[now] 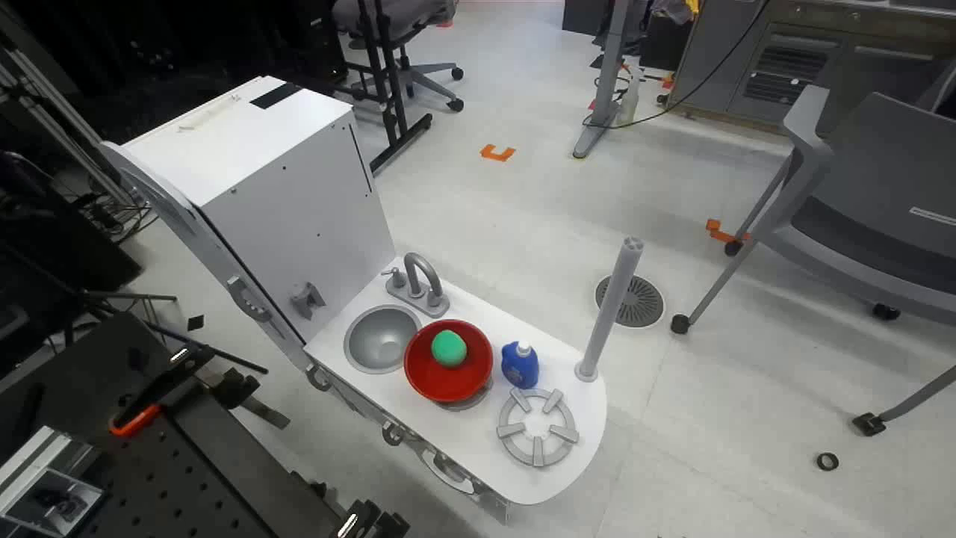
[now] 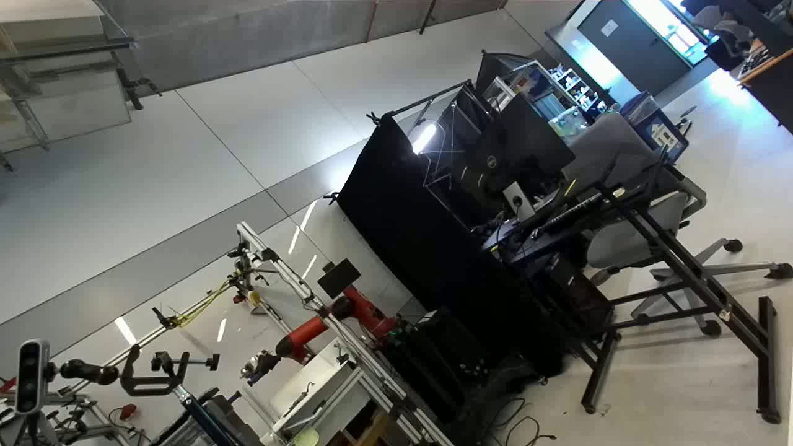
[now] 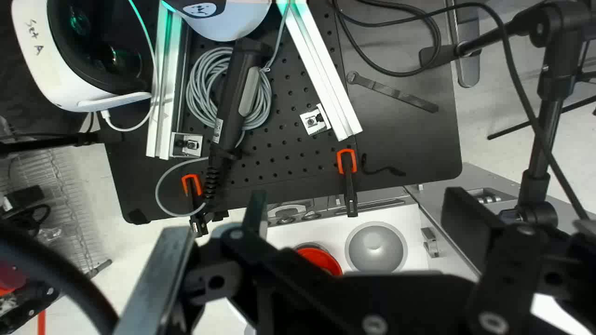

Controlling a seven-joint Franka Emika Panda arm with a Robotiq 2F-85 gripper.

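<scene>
In exterior view 1 a red bowl point(image 1: 425, 377) stands on the white counter of a toy kitchen, with a green ball-like object point(image 1: 449, 349) inside. To its right a blue bottle point(image 1: 519, 365) stands upright. The grey sink point(image 1: 385, 339) lies left of the bowl and looks empty. From the wrist view, my gripper is open, its fingers wide apart and nothing between them, high above the counter. There, part of the red bowl point(image 3: 321, 257) and the sink point(image 3: 376, 247) show below the fingers; the gripper's body hides the rest. Neither exterior view clearly shows my gripper.
A grey stove ring point(image 1: 538, 427) sits beside the bottle, and a grey post point(image 1: 611, 309) rises at the counter's end. A faucet point(image 1: 417, 285) and a tall white cabinet point(image 1: 296, 193) border the sink. The black pegboard table point(image 3: 268, 162) adjoins the kitchen, carrying cables and clamps.
</scene>
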